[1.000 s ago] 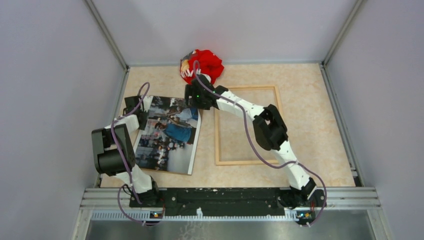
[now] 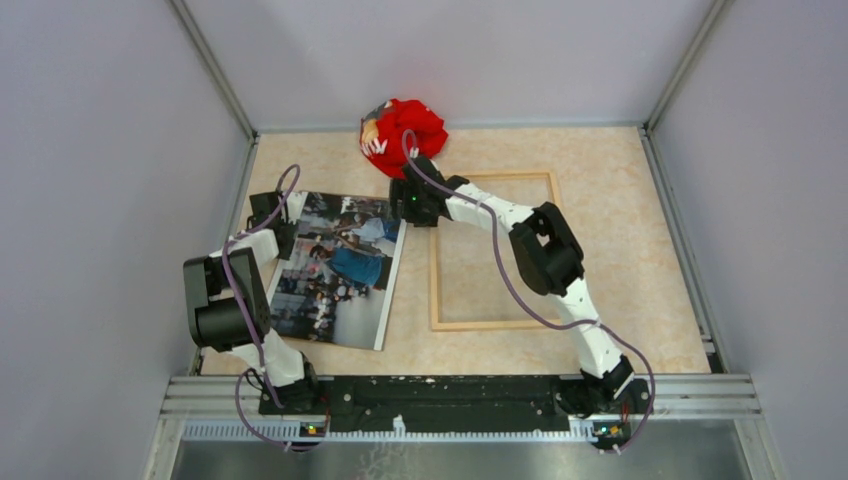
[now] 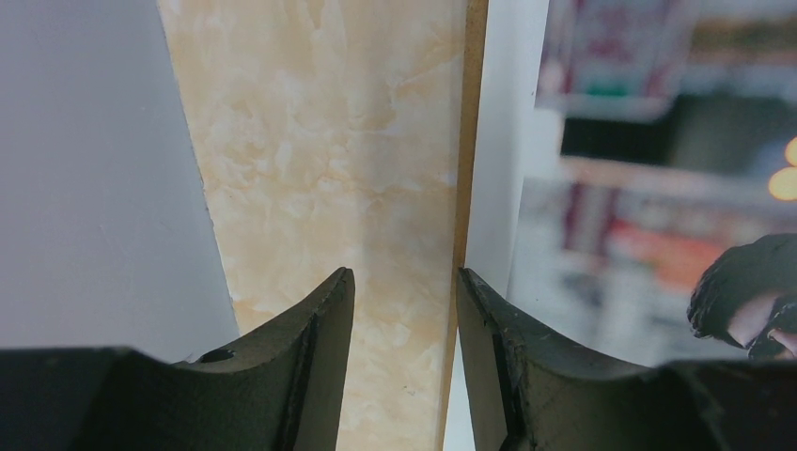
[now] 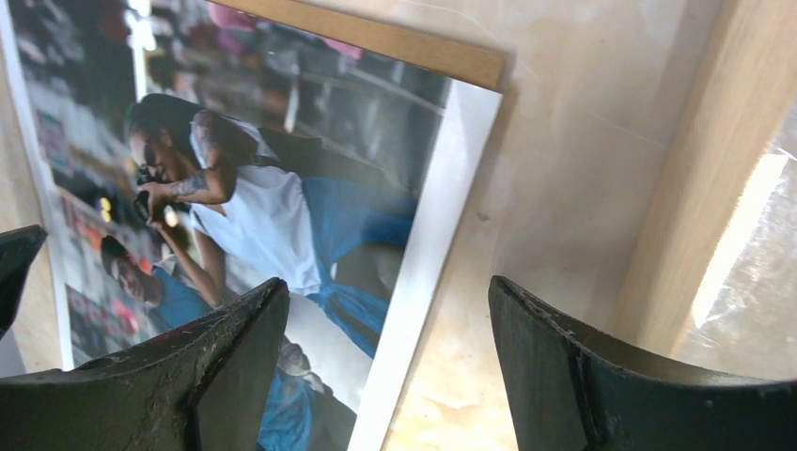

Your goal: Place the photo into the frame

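Note:
The photo (image 2: 340, 280) lies on a thin backing board on the table's left half, its white border showing. The empty wooden frame (image 2: 500, 324) lies to its right. My left gripper stands part open at the photo's left edge, one finger beside the board's edge, nothing clearly held. My right gripper is open over the photo's top right, its fingers either side of the white right border (image 4: 423, 244), with the frame's left rail (image 4: 700, 169) just beyond.
A red cloth (image 2: 415, 130) is bunched at the back, behind the right gripper. The table (image 2: 630, 260) is clear at the right. Grey walls surround it.
The right gripper has moved a little rightward and toward the front, onto the photo's right edge. The left arm and photo look unchanged.

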